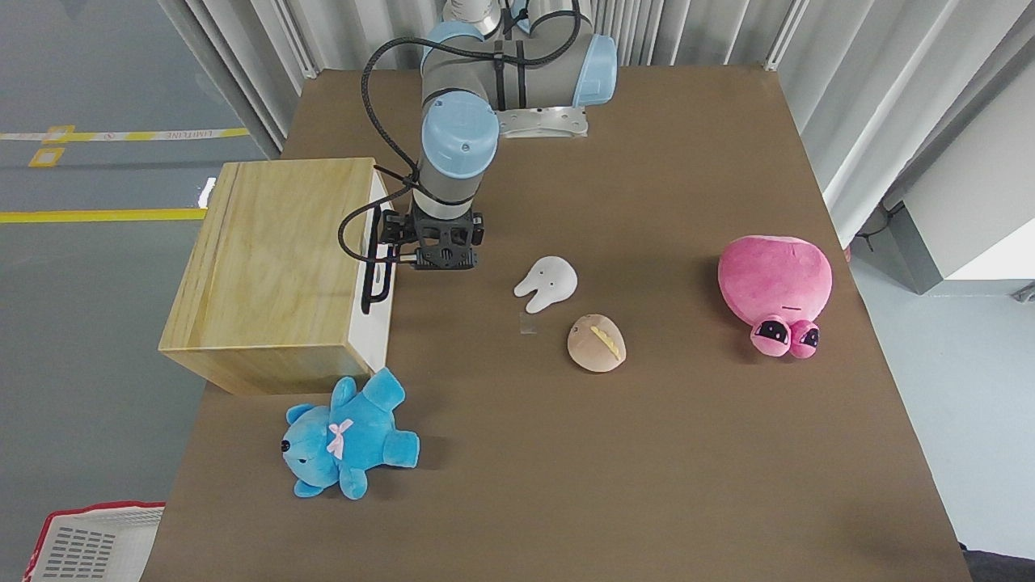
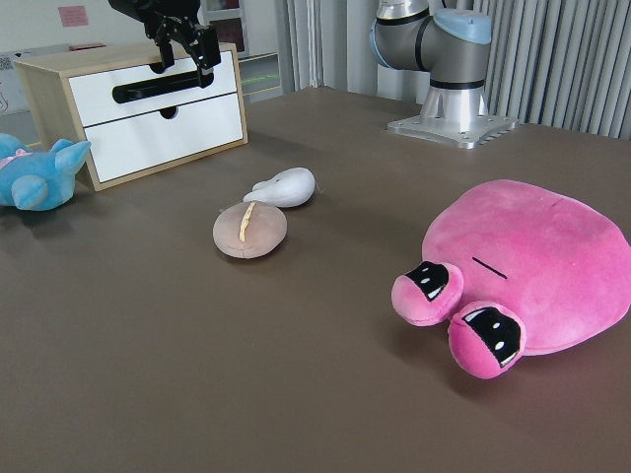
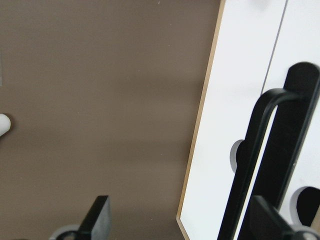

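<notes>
My gripper (image 1: 434, 250) hangs at the front of the wooden drawer cabinet (image 1: 262, 262), by its black handle (image 1: 378, 291). In the wrist view my two fingers stand wide apart, open, at the bottom edge, with the handle (image 3: 250, 165) under the right one and brown tabletop between them. The left view shows the gripper high by the upper drawer. A blue bear (image 1: 359, 436) lies below the cabinet, a white plush (image 1: 551, 278) and a round tan plush (image 1: 597, 344) mid-table, a pink plush (image 1: 774, 281) at the right.
The front of the table (image 1: 679, 485) is clear. A red-rimmed basket (image 1: 97, 543) stands off the table at the lower left. The robot's base (image 2: 454, 131) is at the back.
</notes>
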